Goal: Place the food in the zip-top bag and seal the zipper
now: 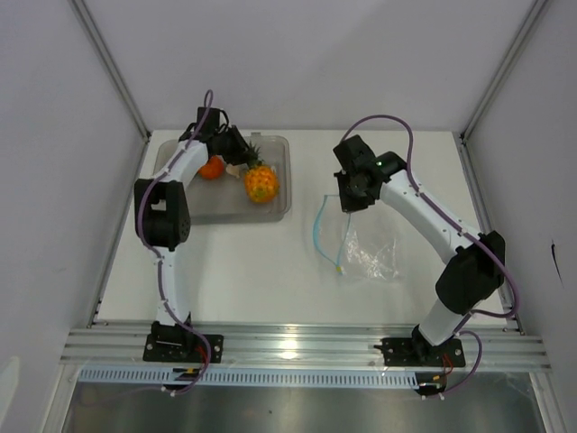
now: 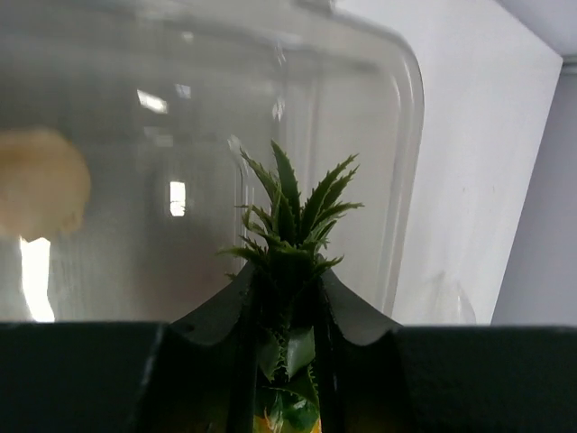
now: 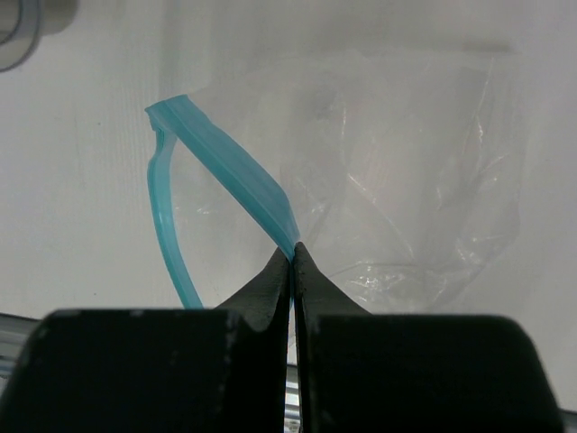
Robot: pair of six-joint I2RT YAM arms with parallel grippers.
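The pineapple hangs over the grey plastic bin, its spiky crown gripped between the fingers of my left gripper. An orange and a pale bulb-like item lie in the bin. On the table, the clear zip top bag has a blue zipper. My right gripper is shut on the zipper at the bag's rim.
The white table is clear in front of the bin and between bin and bag. Metal rails run along the table's edges.
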